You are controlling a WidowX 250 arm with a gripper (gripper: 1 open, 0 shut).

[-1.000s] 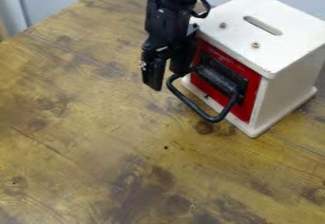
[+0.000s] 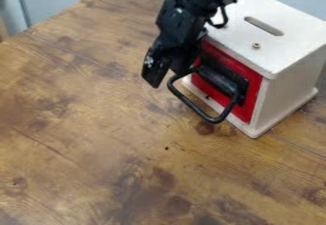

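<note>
My black gripper [image 2: 166, 62] points down at the left side of a white box [image 2: 285, 48] with a red front [image 2: 251, 92]. A black looped handle or door frame [image 2: 204, 114] juts out from that front, below and right of my fingers, over a dark slotted opening. Whether the fingers are open or shut, or touch anything, I cannot tell.
A wooden table [image 2: 90, 143] surrounds the box, clear across the left and front. The box top has a slot and a small round fitting.
My gripper has shifted slightly up and to the right over the last second. The box and its black handle look unchanged.
</note>
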